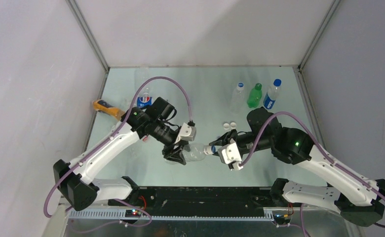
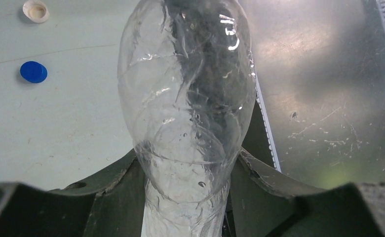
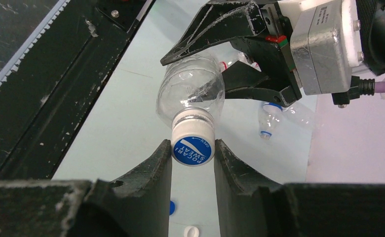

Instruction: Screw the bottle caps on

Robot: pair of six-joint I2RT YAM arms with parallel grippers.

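Note:
A clear plastic bottle point(image 1: 195, 152) point(image 2: 185, 98) point(image 3: 190, 86) is held sideways in the middle of the workspace by my left gripper point(image 1: 175, 150), shut around its body. At its neck sits a white cap with a blue top point(image 3: 192, 148), between the fingertips of my right gripper point(image 1: 215, 148), which is shut on it. Loose white caps point(image 1: 230, 125) lie behind the right gripper; in the left wrist view a blue cap point(image 2: 33, 71) and a white cap point(image 2: 35, 11) lie on the table.
Standing bottles, including a green one point(image 1: 254, 96), are at the back right. An orange bottle point(image 1: 106, 108) lies at the left edge, near a Pepsi bottle point(image 1: 144, 100). The table's front edge point(image 1: 205, 187) is close below the held bottle.

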